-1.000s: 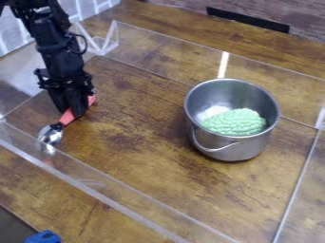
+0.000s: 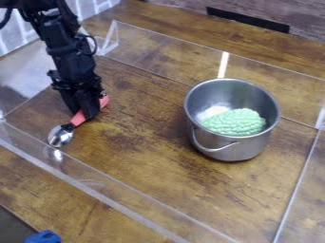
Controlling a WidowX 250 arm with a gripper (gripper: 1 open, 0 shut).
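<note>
My gripper [image 2: 84, 106] is low at the left of the table, over the pink handle [image 2: 79, 118] of a spoon; whether its fingers are closed on the handle is hidden. The spoon's shiny metal head [image 2: 61, 136] points toward the lower left. On the right stands a steel pot [image 2: 233, 147] with a light green textured item [image 2: 234, 121] inside.
The wooden table [image 2: 152, 166] is clear between spoon and pot. Clear plastic borders [image 2: 140, 200] frame the work area. A blue object [image 2: 41, 236] sits at the bottom left corner.
My gripper has moved slightly to the right, and the spoon has shifted a little right with it. The pot is unmoved.
</note>
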